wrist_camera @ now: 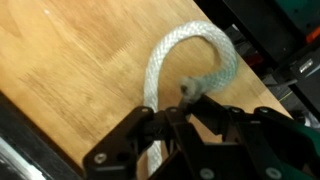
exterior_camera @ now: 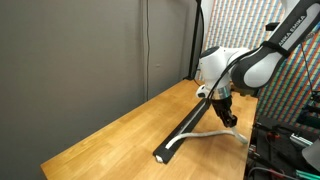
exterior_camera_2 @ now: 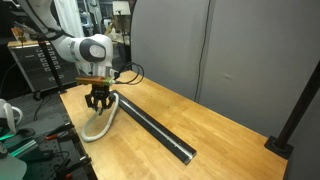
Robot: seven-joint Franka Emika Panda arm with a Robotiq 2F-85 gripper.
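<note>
A white rope (exterior_camera: 205,133) lies in a curve on the wooden table, near the robot's side. One part of it rises into my gripper, which is shut on it; in the wrist view the rope (wrist_camera: 157,68) bends round in a hook from there and runs back beneath the gripper. Exterior view 2 has the gripper (exterior_camera_2: 98,101) a little above the table, with the rope (exterior_camera_2: 88,134) looping below and beside it. The fingertips partly hide the held spot.
A long, narrow black strip (exterior_camera_2: 158,130) lies on the table, and the rope passes close to it or over it. Bare wooden tabletop (exterior_camera_2: 220,135) spreads beyond the strip. A grey partition (exterior_camera: 90,80) stands along the table's far side.
</note>
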